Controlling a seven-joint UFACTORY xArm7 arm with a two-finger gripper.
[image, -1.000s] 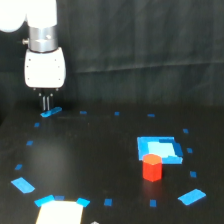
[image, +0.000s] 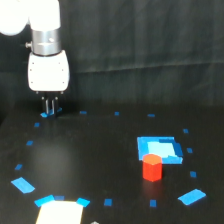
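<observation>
My gripper (image: 51, 105) hangs at the far left, low over the back of the dark table. Its dark fingers are small against the black backdrop, and whether they stand open or shut is unclear. Nothing can be made out between them. A red block (image: 152, 168) rests at the right, at the front edge of a blue square tray (image: 143, 143) with a white middle. The block covers part of the tray's near edge; whether it touches the tray cannot be told. Block and gripper are far apart.
Small blue marks dot the dark table (image: 90, 155). Larger blue tape strips lie at the front left, and at the front right, another strip (image: 191, 197). A pale object (image: 60, 212) sits at the bottom edge. The middle is clear.
The gripper has shifted slightly to the right and a little lower in the view. The red block and the blue tray have stayed where they were.
</observation>
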